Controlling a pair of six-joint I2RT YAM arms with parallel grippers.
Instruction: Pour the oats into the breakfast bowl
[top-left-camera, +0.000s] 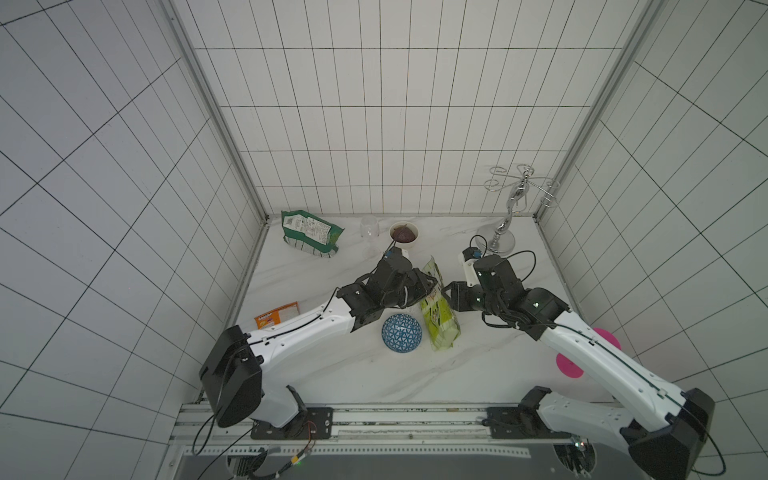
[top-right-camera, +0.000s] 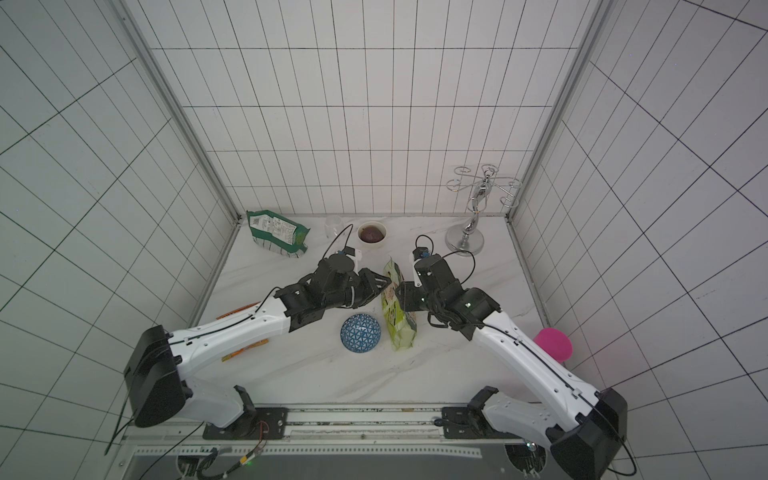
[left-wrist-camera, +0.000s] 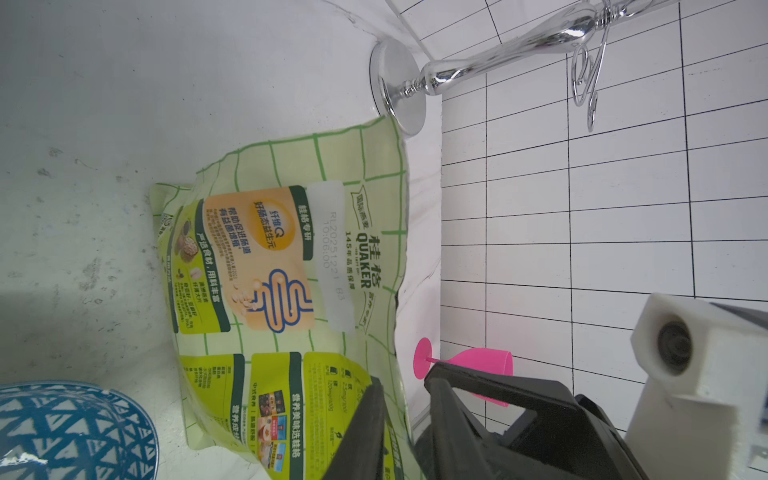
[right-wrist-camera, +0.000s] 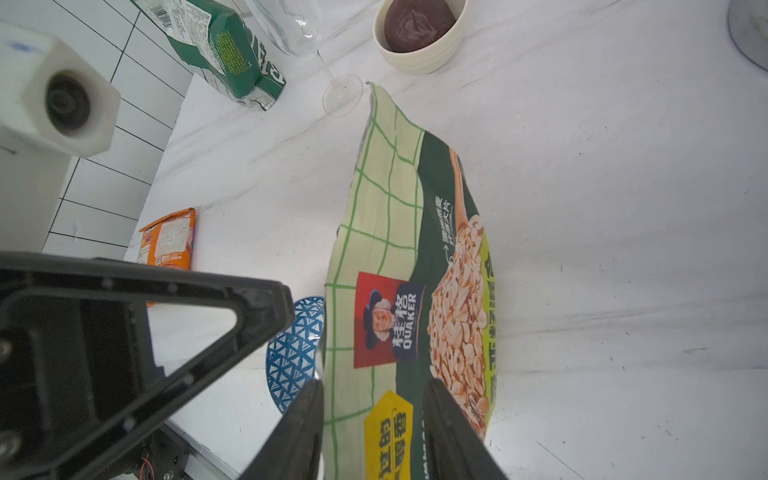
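Observation:
The green oat bag (top-left-camera: 440, 318) stands upright on the table, just right of the blue-patterned bowl (top-left-camera: 401, 333). At the bag's upper left is my left gripper (top-left-camera: 430, 283); in the left wrist view the bag's edge runs into the gap between its parted fingers. From the right side comes my right gripper (top-left-camera: 449, 296). Its fingers (right-wrist-camera: 460, 440) are partly apart in the right wrist view, with the bag's printed front (right-wrist-camera: 400, 320) showing between them. Whether either gripper touches the bag is hidden. The bag's mouth looks flat, and no oats show in the part of the bowl I see.
Along the back stand a green packet (top-left-camera: 310, 233), a clear glass (top-left-camera: 369, 227), a cup with dark contents (top-left-camera: 404, 233) and a silver stand (top-left-camera: 502, 237). An orange packet (top-left-camera: 277, 314) lies at left; a pink goblet (top-right-camera: 553, 344) is at right. The front middle is clear.

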